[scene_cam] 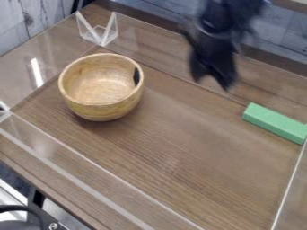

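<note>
A dark, motion-blurred gripper [222,63] hangs over the back right of the wooden table, its fingers too blurred to show whether they are open or shut. A light wooden bowl [99,99] sits at the left. A mint-green block [274,124] lies at the right, below and right of the gripper.
A clear plastic stand [99,29] stands at the back left. The middle and front of the wooden table [180,171] are clear. A wall runs along the back.
</note>
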